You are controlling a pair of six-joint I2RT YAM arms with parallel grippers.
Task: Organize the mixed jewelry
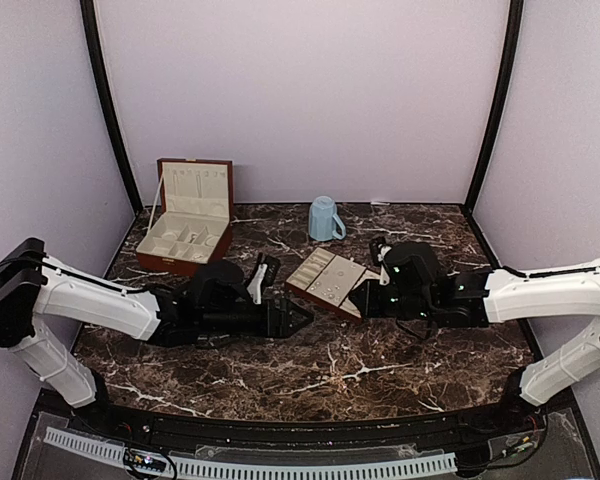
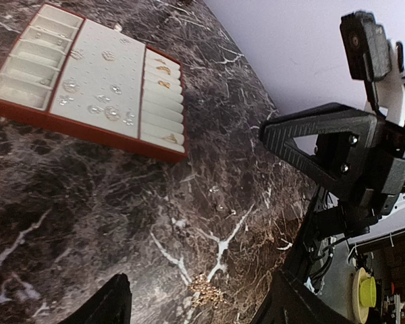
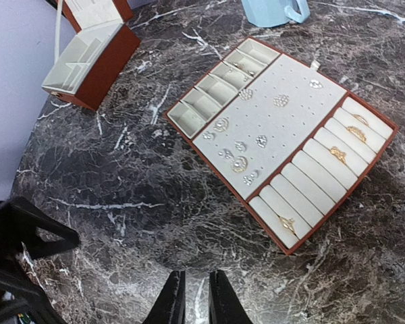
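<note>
The jewelry tray (image 3: 270, 131) has white compartments at one end, a middle pad dotted with silver earrings (image 3: 239, 164), and padded slots holding a few gold rings (image 3: 338, 154). A small gold heap of jewelry (image 2: 206, 290) lies on the marble in the left wrist view, below my left gripper, whose fingers are wide open and empty. Two tiny pieces (image 2: 214, 190) lie nearer the tray. My right gripper hovers in front of the tray, its fingers parted by a narrow gap with nothing visible between them.
A brown jewelry box (image 1: 186, 235) stands with its lid raised at the back left. The light blue mug (image 1: 323, 219) is behind the tray. Both grippers are close together near the table's middle; the front strip of marble is clear.
</note>
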